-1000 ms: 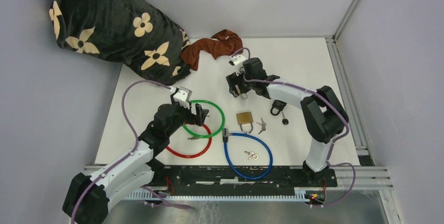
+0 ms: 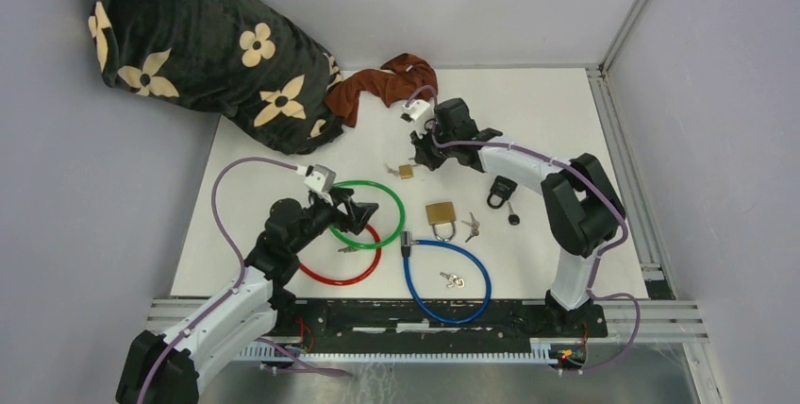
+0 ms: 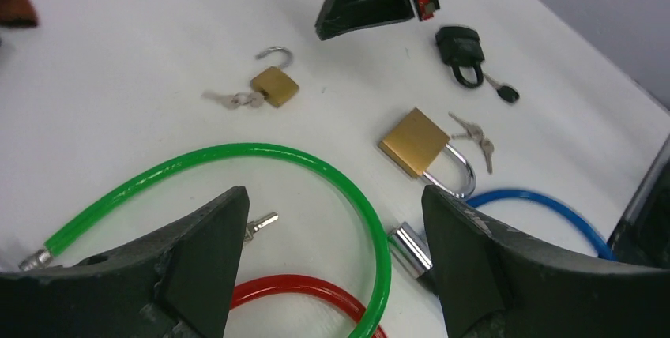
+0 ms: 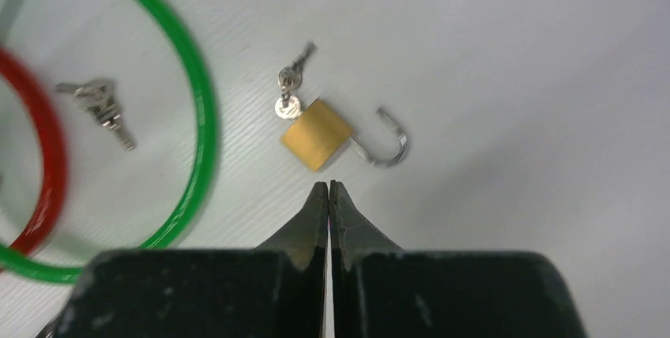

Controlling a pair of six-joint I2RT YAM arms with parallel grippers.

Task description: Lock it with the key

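Observation:
A small brass padlock lies flat on the white table. In the right wrist view its shackle is swung open, and small keys lie against the body's other end. Whether a key sits in the lock I cannot tell. Just short of the padlock, my right gripper is shut with nothing visible between its fingertips. Over the green and red cable loops, my left gripper stands open and empty, its fingers wide apart in the left wrist view.
A larger brass padlock with loose keys, a black padlock, a blue cable lock, a green loop and a red loop lie around. A brown cloth and patterned cushion fill the back left.
The small padlock was at my right gripper's fingers; now it lies clear to their left with its keys showing. The right fingers have shut. My left gripper has shifted slightly.

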